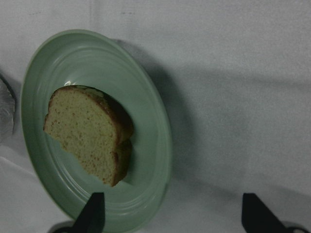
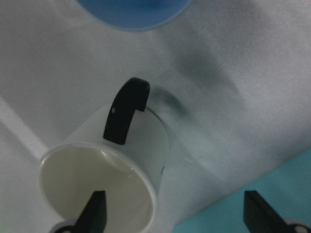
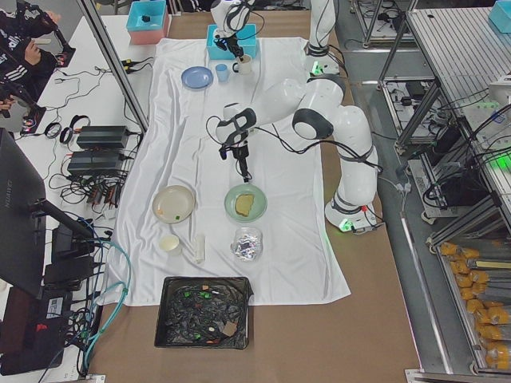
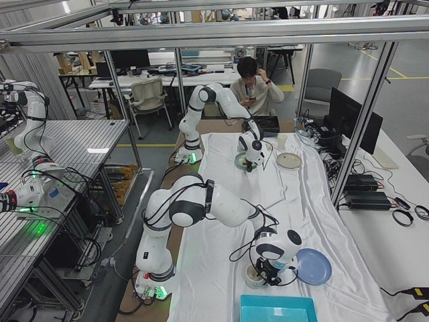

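Observation:
My left gripper is open above the edge of a green plate (image 1: 150, 141), which holds a thick bread slice (image 1: 82, 131); nothing shows between its fingertips. My right gripper is open over a white mug (image 2: 73, 179) with a black handle (image 2: 124, 111). A blue round object (image 2: 131, 9) shows beyond the mug in the right wrist view, and a teal bin (image 2: 291, 179) beside it.
A blue plate (image 3: 196, 77), blue cup (image 3: 222, 71), beige plate (image 3: 173, 204), small cream cup (image 3: 169, 243), foil item (image 3: 247, 244) and black tray (image 3: 203, 312) share the table. The cloth between the two ends is largely clear.

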